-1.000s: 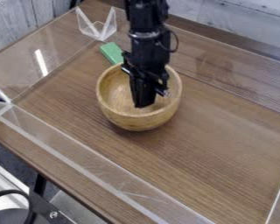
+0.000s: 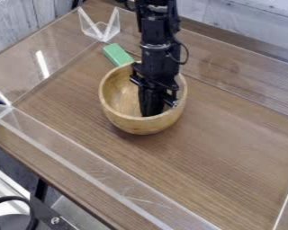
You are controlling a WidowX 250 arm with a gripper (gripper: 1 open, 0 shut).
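A tan wooden bowl (image 2: 118,108) sits in the middle of the table. My black gripper (image 2: 151,94) reaches down from the top of the view into the right part of the bowl. Its fingertips are dark and low inside, and I see nothing clearly held between them; it looks shut. The bowl's floor is partly hidden behind the gripper.
A green block (image 2: 115,54) lies behind the bowl at the left, with a clear plastic object (image 2: 101,27) further back. Black cables (image 2: 14,208) hang at the lower left. The table's front and right are clear.
The gripper has moved slightly lower and to the right within the bowl over the last second. The bowl stays in about the same place.
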